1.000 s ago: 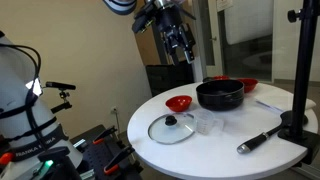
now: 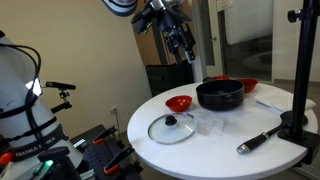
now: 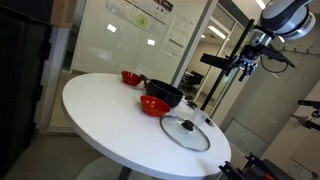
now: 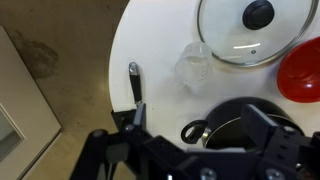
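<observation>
My gripper [image 2: 189,55] hangs high over the far part of the round white table, well above everything on it. Its fingers stand apart in the wrist view, open, with nothing held. Below it is a black pot [image 2: 220,95]. A glass lid [image 2: 157,130] with a black knob lies flat near the table's front left. Just right of the lid sits a clear plastic container [image 2: 208,122]. A red bowl [image 2: 179,103] rests behind the lid. In the wrist view the gripper's dark body covers part of the pot [image 4: 237,107].
A black-handled utensil [image 2: 259,139] lies at the table's right, near a black vertical post [image 2: 301,80]. Another red bowl [image 3: 131,77] stands beyond the pot. The table's front [image 2: 200,158] is otherwise bare.
</observation>
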